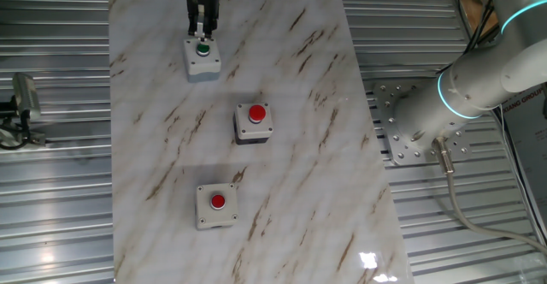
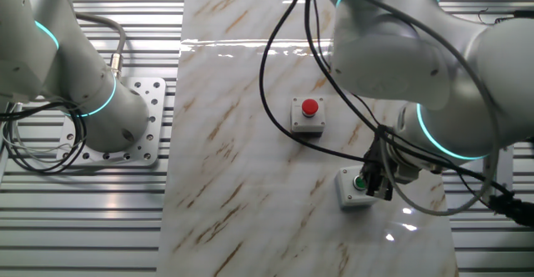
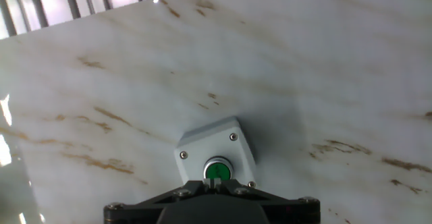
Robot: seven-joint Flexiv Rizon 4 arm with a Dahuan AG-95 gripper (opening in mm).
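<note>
A light grey box (image 1: 202, 68) with a green button (image 1: 203, 50) on top sits at the far end of the marble table. My gripper (image 1: 201, 35) is at that button, its tips at the button's edge. In the wrist view the shut fingertips of the gripper overlap the near edge of the green button (image 3: 217, 171), with nothing seen between them. Whether they touch it cannot be told. Exterior view 2 shows the gripper (image 2: 380, 185) beside the same box (image 2: 350, 197), partly covering it.
A box with a red mushroom button (image 1: 257, 113) stands mid-table, and another with a smaller red button (image 1: 219, 202) lies nearer. Bare marble surrounds them. My arm's base (image 1: 423, 121) stands right of the table. Black cables (image 2: 267, 93) hang from my arm.
</note>
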